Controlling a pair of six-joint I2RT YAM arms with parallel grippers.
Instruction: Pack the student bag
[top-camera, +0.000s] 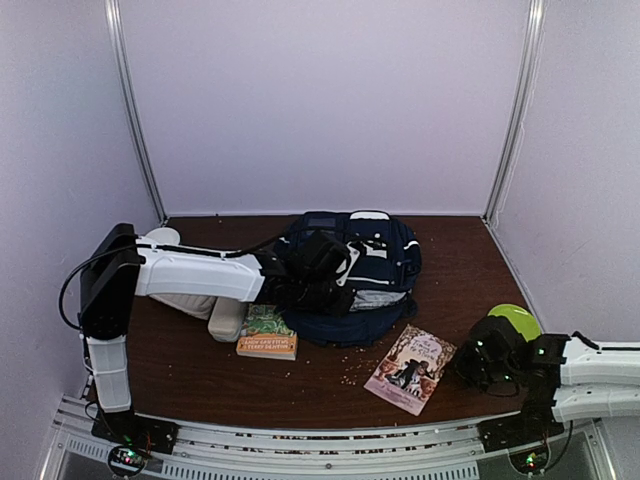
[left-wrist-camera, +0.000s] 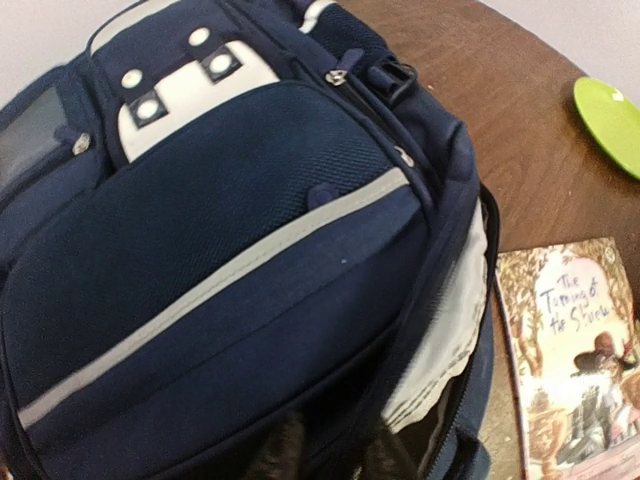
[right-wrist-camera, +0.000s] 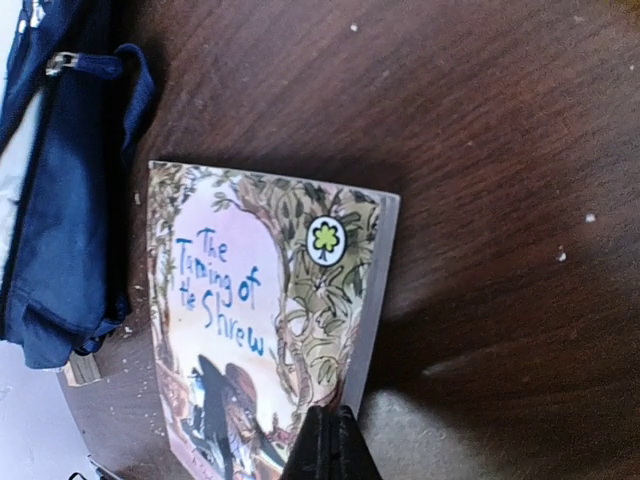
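Note:
A thin book (top-camera: 411, 369), The Taming of the Shrew, lies flat on the table, right of the dark blue backpack (left-wrist-camera: 230, 240). In the right wrist view my right gripper is shut with nothing between its fingers. Its tips are at the page-side edge of the book (right-wrist-camera: 240, 300), which lies outside them. At the bag's unzipped front opening, my left gripper shows blurred fingertips (left-wrist-camera: 283, 452) standing apart. Dark fabric lies behind them, and the inside of the opening is mostly hidden.
A green plate (top-camera: 517, 321) sits at the right, partly behind the right arm. Left of the bag are an orange-and-green book (top-camera: 267, 335) and a pale case (top-camera: 227, 318). Small crumbs dot the table. The front middle is otherwise clear.

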